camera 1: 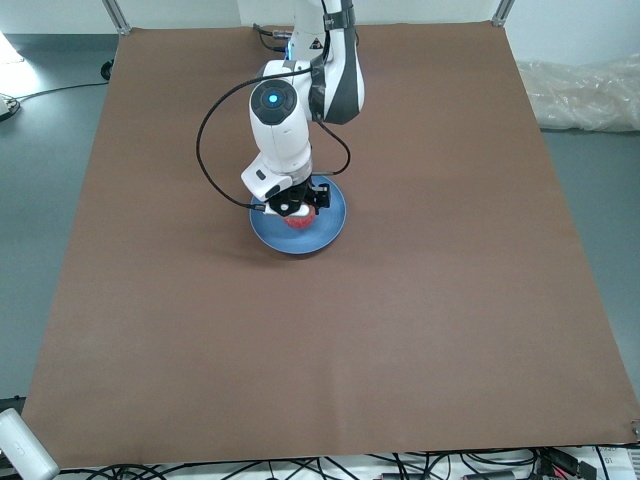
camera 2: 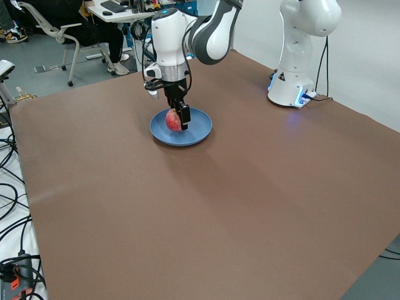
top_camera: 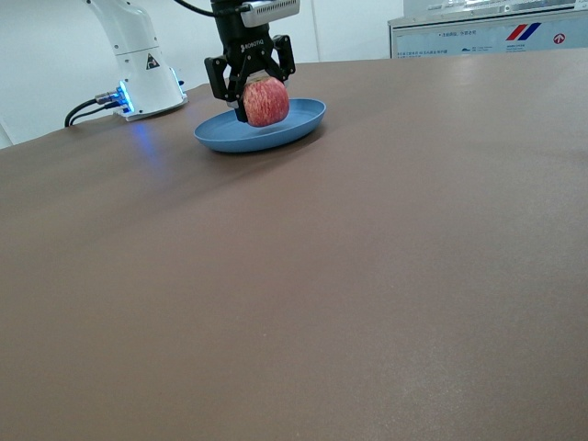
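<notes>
A red apple [top_camera: 265,102] is held between the fingers of my black gripper [top_camera: 254,87] low over a round blue plate [top_camera: 220,136]. In the left view the apple [camera 1: 300,221] is mostly under the gripper [camera 1: 300,205], over the blue plate [camera 1: 272,232]. In the right view the apple [camera 2: 173,121] and gripper [camera 2: 177,119] are over the middle of the plate [camera 2: 199,131]; whether the apple touches the plate is hard to tell.
The brown tabletop [camera 1: 330,340] is otherwise clear. The white arm base [camera 2: 290,87] with its cables stands at the table's back edge. Cables and equipment lie beyond the front edge.
</notes>
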